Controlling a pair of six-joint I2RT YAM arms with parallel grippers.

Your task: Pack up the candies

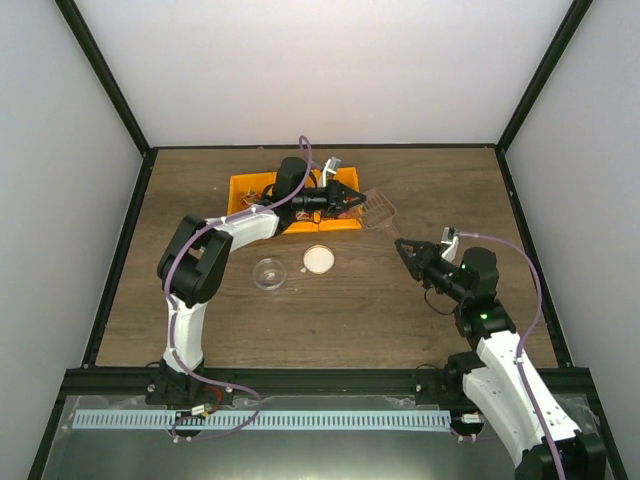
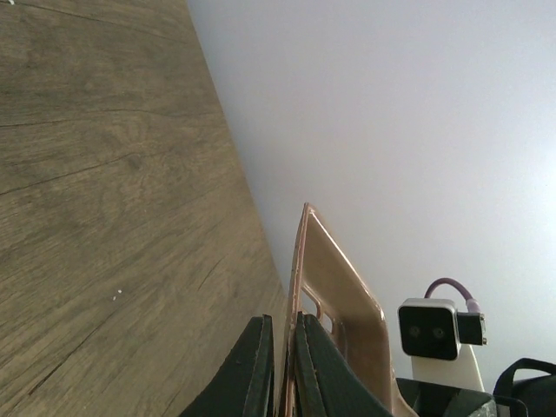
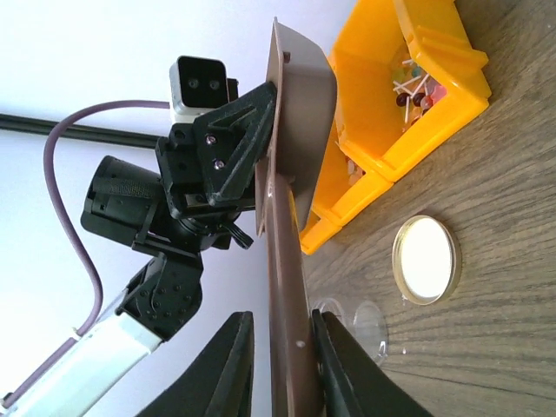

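Note:
A brownish, translucent slotted scoop (image 1: 378, 209) hangs above the table, right of the orange bins. My left gripper (image 1: 362, 200) is shut on the edge of its head; in the left wrist view that thin edge stands between both fingers. The scoop's handle (image 3: 291, 321) points toward my right gripper (image 1: 399, 245). In the right wrist view the handle lies between the part-open fingers, close to the right one, with a gap by the left finger (image 3: 233, 356). Candies (image 3: 423, 91) on sticks lie in the orange bins (image 3: 434, 130).
A clear round jar (image 1: 269, 273) stands on the table, with a white-topped round lid (image 1: 319, 259) to its right. My left arm reaches over the orange bins (image 1: 240, 190). The table's front middle is clear.

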